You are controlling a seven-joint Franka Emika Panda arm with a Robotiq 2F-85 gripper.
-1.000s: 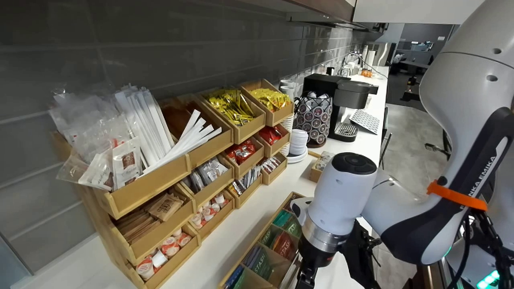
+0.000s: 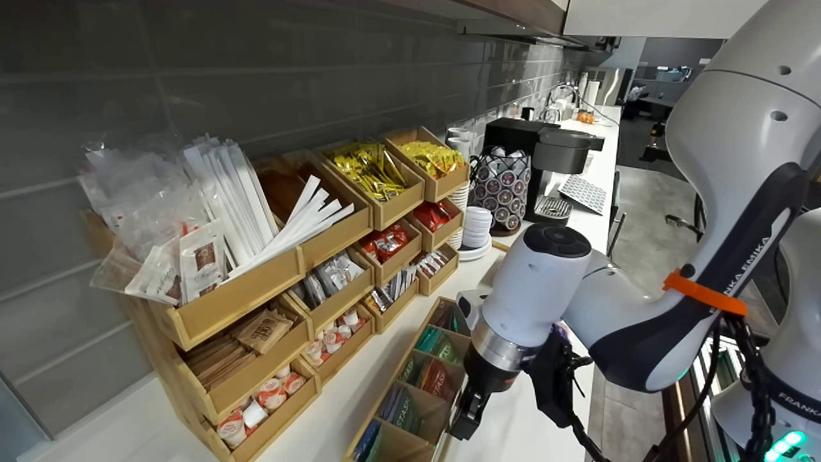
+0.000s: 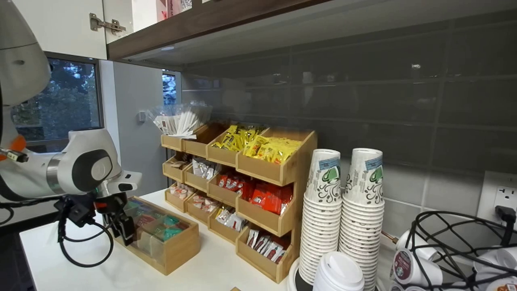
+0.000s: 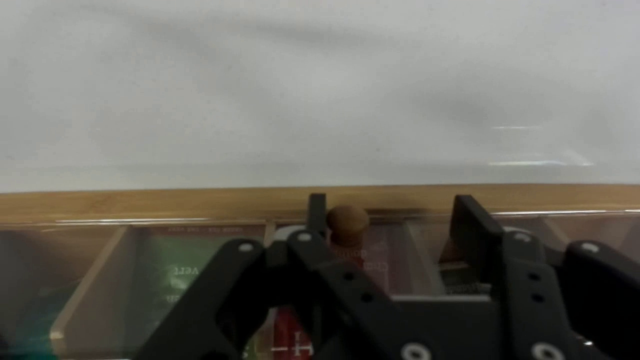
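Observation:
A wooden tea box (image 3: 181,252) with a clear lid (image 3: 145,245) stands on the white counter, tea packets in its compartments. In the wrist view a small round wooden knob (image 4: 348,222) sits at the lid's edge. My gripper is partly open around the knob. One finger (image 4: 316,210) is close beside it, possibly touching; the other finger (image 4: 474,222) stands clearly apart on the right. Exterior view 1 shows the gripper pointing down at the box's counter-side edge. The lid looks down over the compartments.
Behind the box a tiered wooden rack (image 3: 220,191) holds packets, creamers and stirrers. Stacked paper cups (image 3: 320,218) and a wire pod basket (image 3: 450,247) are beyond the rack. A coffee machine (image 2: 566,150) is farther along. Bare counter (image 4: 318,96) lies on the box's other side.
Over the last second, my arm and gripper have moved left and slightly up in exterior view 1. The tea box also sits a little nearer the rack than before.

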